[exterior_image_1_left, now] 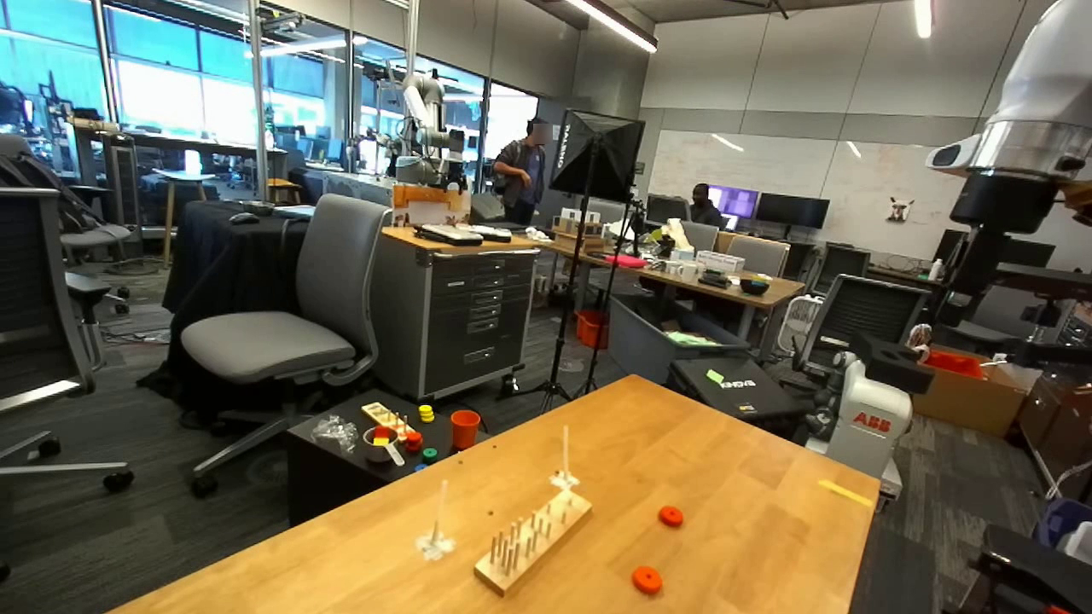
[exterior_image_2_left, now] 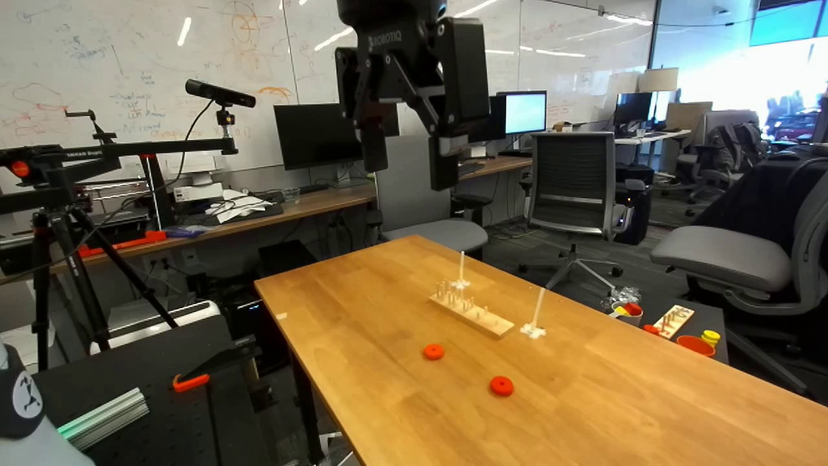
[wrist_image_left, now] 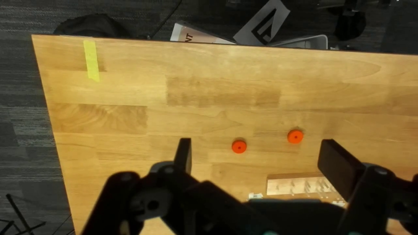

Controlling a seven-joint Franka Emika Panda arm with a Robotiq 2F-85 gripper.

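Two round orange discs with small centre holes lie flat and apart on the wooden table: one disc [wrist_image_left: 239, 147] is nearer the centre of the open gripper in the wrist view, the other disc [wrist_image_left: 295, 136] to its right. Beside them is a wooden peg board [exterior_image_2_left: 473, 314] with several upright pegs. Two taller thin posts stand on white bases along its far side, one post [exterior_image_1_left: 566, 451] and another post [exterior_image_1_left: 440, 512]. High above the table hangs my gripper [exterior_image_2_left: 409, 167], open and empty. Its fingers [wrist_image_left: 183, 156] are spread wide and touch nothing.
Yellow tape [wrist_image_left: 91, 60] marks one table corner. A low black table [exterior_image_1_left: 338, 466] beyond the edge holds an orange cup [exterior_image_1_left: 465, 429], a second peg board and several coloured pieces. The tabletop around the discs is clear.
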